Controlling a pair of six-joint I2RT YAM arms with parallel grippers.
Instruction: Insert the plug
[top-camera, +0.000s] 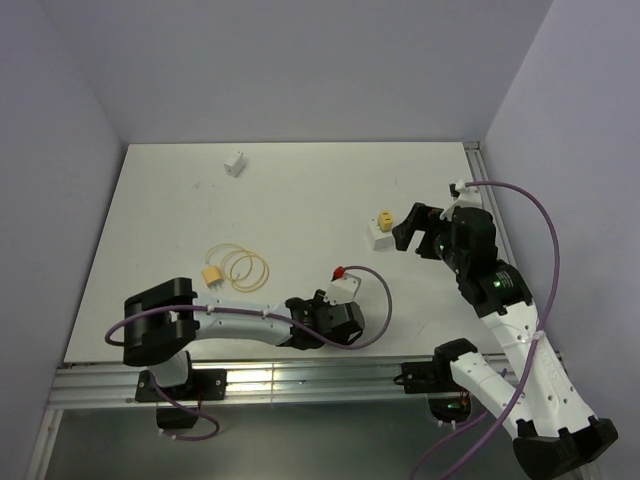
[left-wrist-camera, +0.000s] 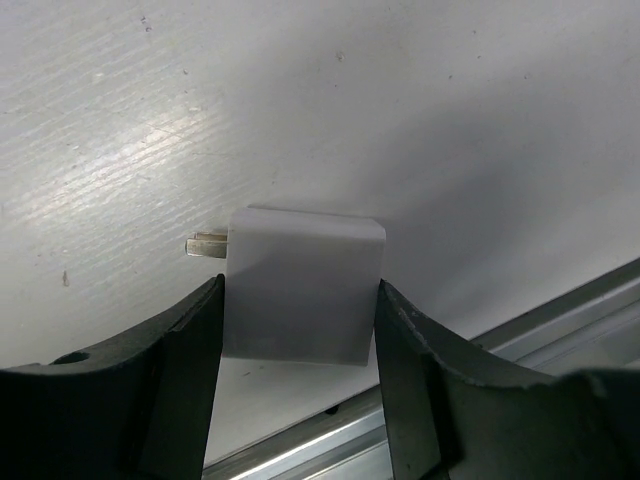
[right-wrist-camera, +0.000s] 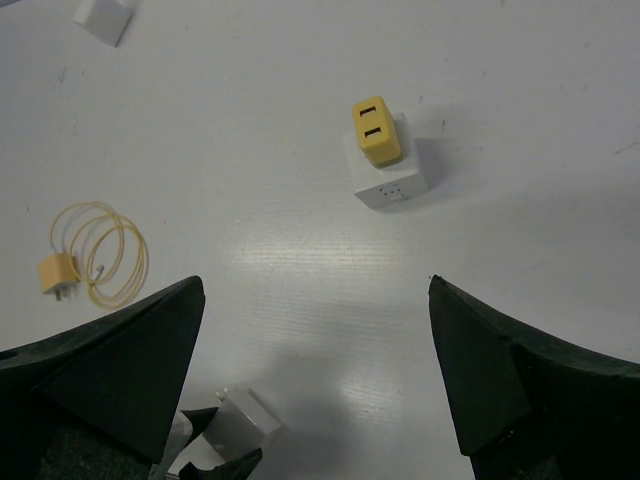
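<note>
In the left wrist view a white block-shaped plug (left-wrist-camera: 303, 290) is squeezed between the fingertips of my left gripper, its metal prongs (left-wrist-camera: 207, 246) pointing left. Most of it is hidden under the left arm in the top view. A white socket block (top-camera: 381, 238) stands right of the table's middle. On top of it sits a yellow outlet cube (right-wrist-camera: 377, 130) with two slots facing up. My right gripper hangs open and empty, near the socket block's right side.
A yellow charger (top-camera: 211, 275) with a coiled yellow cable (top-camera: 243, 265) lies on the left. Another white block (top-camera: 234, 163) stands at the back left. Metal rails (top-camera: 300, 370) run along the table's front edge. Bare white table (top-camera: 290, 200) lies between these things.
</note>
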